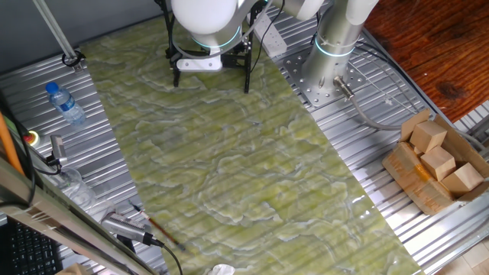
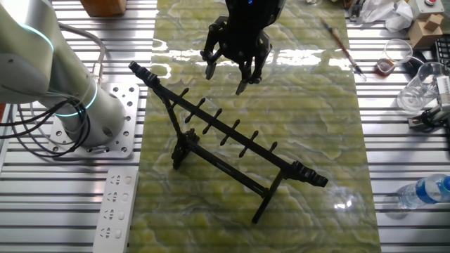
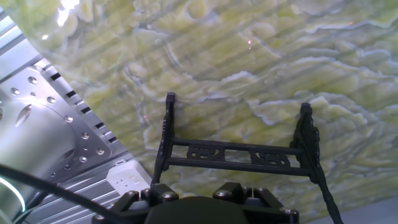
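Observation:
A slim brush (image 1: pixel 159 227) with a reddish-brown handle lies slanted across the left edge of the green marbled mat, part of it over the slatted table; exterior view 2 shows the same brush (image 2: pixel 343 49) at upper right. The black brush rack (image 2: pixel 225 132) stands upright on the mat, its row of pegs empty. My gripper (image 2: pixel 226 81) hangs beside the rack, fingers spread and nothing between them. In the wrist view the rack (image 3: pixel 239 155) fills the middle, beyond the gripper at the bottom edge. Exterior view 1 hides the fingers behind the arm.
A cardboard box (image 1: pixel 412 179) with wooden blocks sits at right in exterior view 1. The water bottle (image 1: pixel 67 105) stands left of the mat. A power strip (image 2: pixel 116 211) lies near the arm's base (image 2: pixel 105 116). Most of the mat (image 1: pixel 229 160) is bare.

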